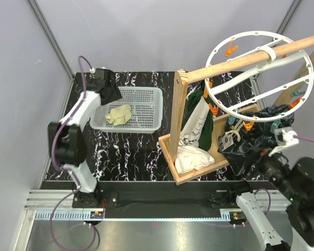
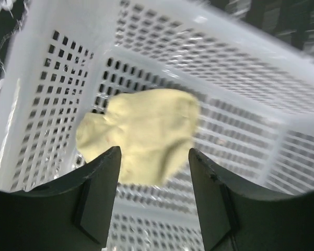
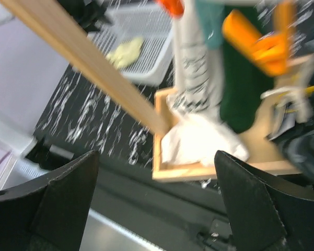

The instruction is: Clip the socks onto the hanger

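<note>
A crumpled pale yellow sock (image 1: pixel 118 114) lies in the grey perforated basket (image 1: pixel 155 110). Above the basket's back left side is my left gripper (image 1: pixel 114 99); in the left wrist view its fingers (image 2: pixel 102 193) are parted, with the sock (image 2: pixel 146 128) visible beyond them and nothing between. The round white hanger (image 1: pixel 211 91) hangs from a wooden bar and carries orange and teal clips (image 1: pixel 231 50). White and dark green cloths (image 1: pixel 194 125) hang beneath it. Low and to the right of the stand, my right gripper is open and empty.
The wooden stand (image 1: pixel 177 115) rises between the basket and the right arm, its tray base (image 1: pixel 190 178) holding white cloth (image 1: pixel 190 158). Dark crumpled cloth (image 1: pixel 256 138) hangs at the hanger's right. Dark marbled table (image 1: pixel 130 157) lies clear in front of the basket.
</note>
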